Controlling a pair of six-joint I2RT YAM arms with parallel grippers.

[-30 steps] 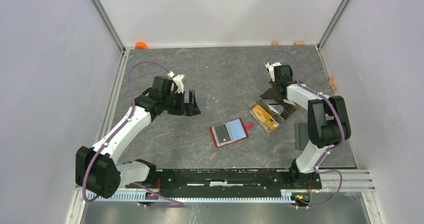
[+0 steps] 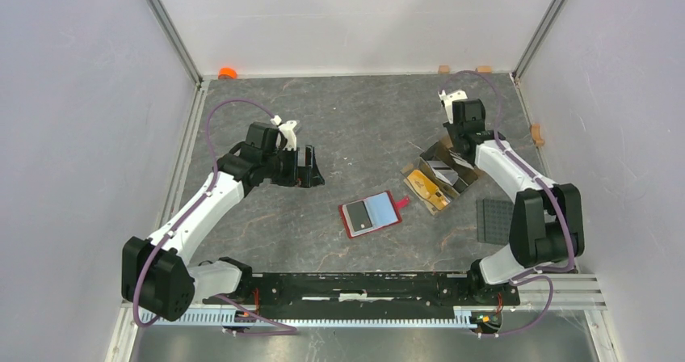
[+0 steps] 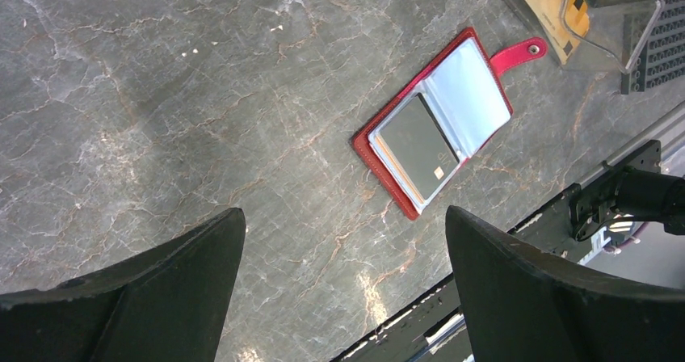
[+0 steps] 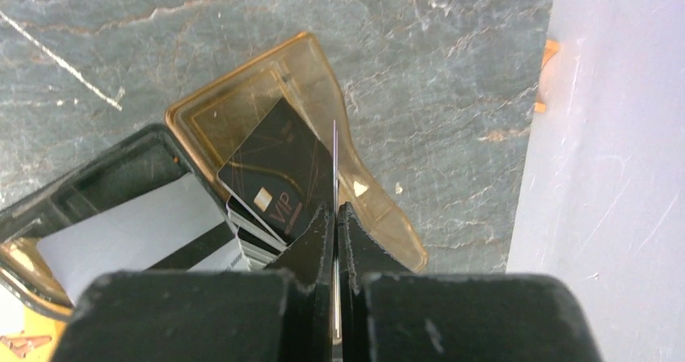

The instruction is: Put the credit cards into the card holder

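Observation:
In the left wrist view the red card holder (image 3: 386,186) lies open on the table, a dark card (image 3: 416,148) in one clear sleeve and the pale sleeve (image 3: 470,87) beside it. My left gripper stands open and empty, left of the holder. At the back right, my right gripper is shut over the bins, with a thin card (image 4: 335,156) showing edge-on between its fingers and sticking out past the tips. Below it, black VIP cards (image 4: 279,164) lean in the amber bin (image 4: 242,83); its fingers hide part of them.
A dark bin (image 4: 105,152) beside it holds a white card (image 4: 137,225). Yellow cards (image 2: 428,189) fill the nearest bin. A dark ribbed pad (image 2: 494,220) lies at right, near the wall. The table's middle and back are clear.
My right arm has swung slightly right and back, its gripper now further over the far bin. The left arm, the holder and the bins have stayed put.

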